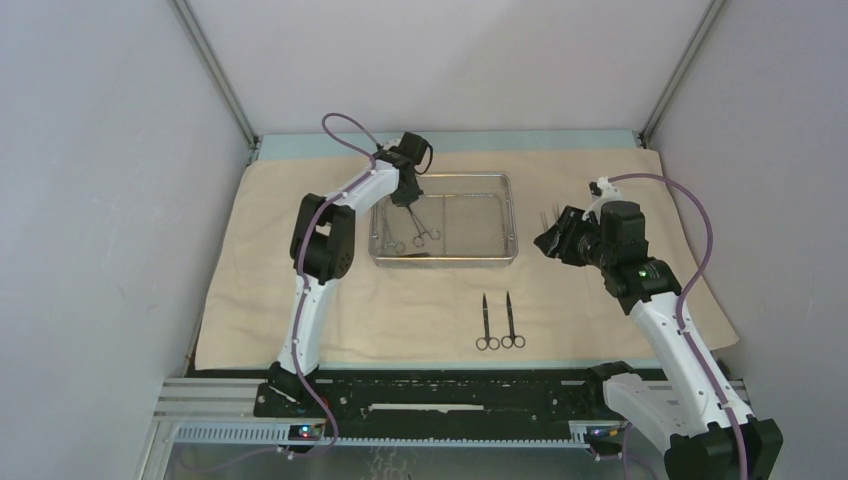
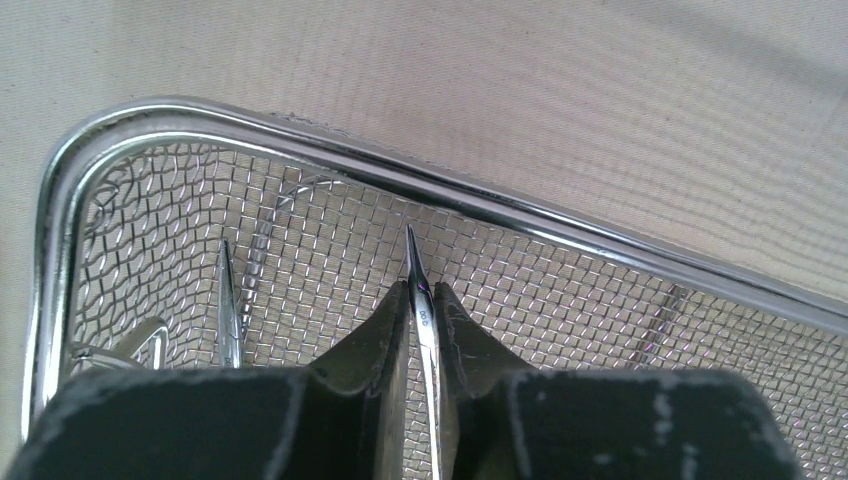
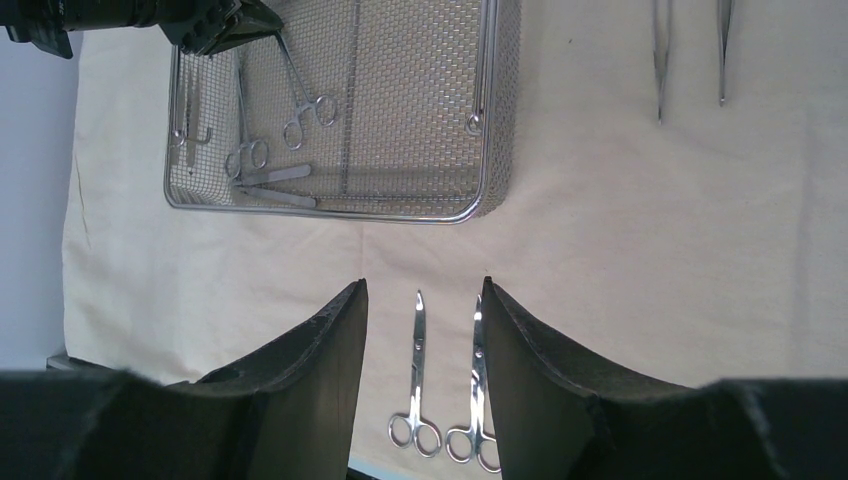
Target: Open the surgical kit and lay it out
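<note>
The wire-mesh tray rests on the cloth in the middle. Over its left half, my left gripper points down with its fingers close together. A slim ring-handled clamp runs between them, its tip showing past the fingertips; a narrow gap shows beside it. Another ring-handled clamp lies to its left in the tray. Two flat metal pieces are by the tray's near left corner. My right gripper hangs open and empty, right of the tray. Two scissors lie in front on the cloth.
Two thin tweezers-like tools lie on the cloth right of the tray, partly hidden by the right arm in the top view. The tray's right compartment looks empty. Bare cloth spreads on the left.
</note>
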